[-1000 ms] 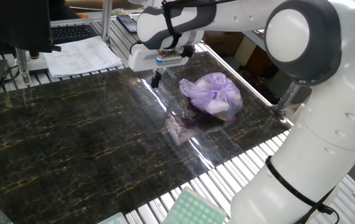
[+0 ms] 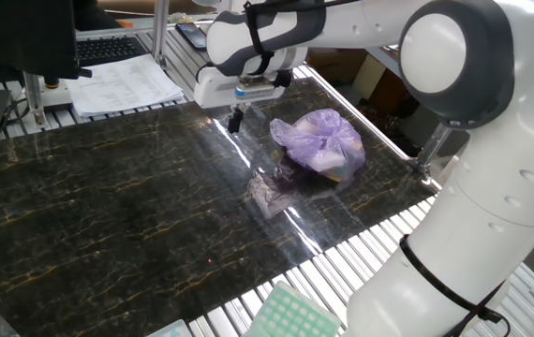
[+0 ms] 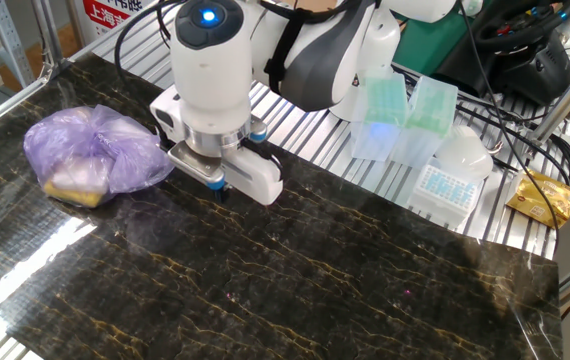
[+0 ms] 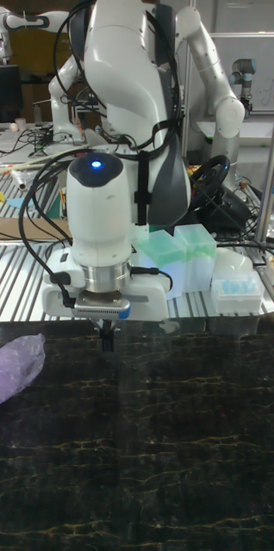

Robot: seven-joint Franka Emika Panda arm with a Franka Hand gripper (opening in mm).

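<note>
A crumpled purple plastic bag [image 2: 328, 140] with something pale and yellow inside lies on the dark marbled tabletop [image 2: 89, 215]. My gripper [image 2: 236, 122] hangs above the table, beside the bag and apart from it. Its dark fingers look drawn together, and nothing shows between them. In the second exterior view the bag [image 3: 90, 155] is left of the gripper [image 3: 220, 193]. The third exterior view cuts the bag [image 4: 11, 369] off at its left edge, while the gripper [image 4: 106, 342] points downward over the table's far part.
Beyond the tabletop, on the slatted metal frame, stand green-tinted plastic boxes [image 3: 380, 110], a white tip box [image 3: 445, 194] and a gold packet [image 3: 543, 198]. Papers [image 2: 125, 86] and a keyboard [image 2: 108, 49] lie at another edge. Much of the tabletop is bare.
</note>
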